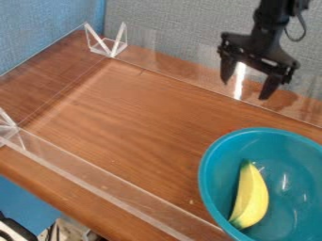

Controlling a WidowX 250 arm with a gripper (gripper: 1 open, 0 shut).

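Note:
My black gripper (246, 88) is at the upper right, raised near the back wall, its two fingers spread open with nothing between them. Below it at the lower right stands a large teal bowl (296, 169), with a yellow banana (251, 198) lying inside along its left part.
The wooden table (126, 132) is bare left of the bowl. Clear low partitions run along its back and front edges, with white bracket pieces (107, 42) at the back left corner and at the left front.

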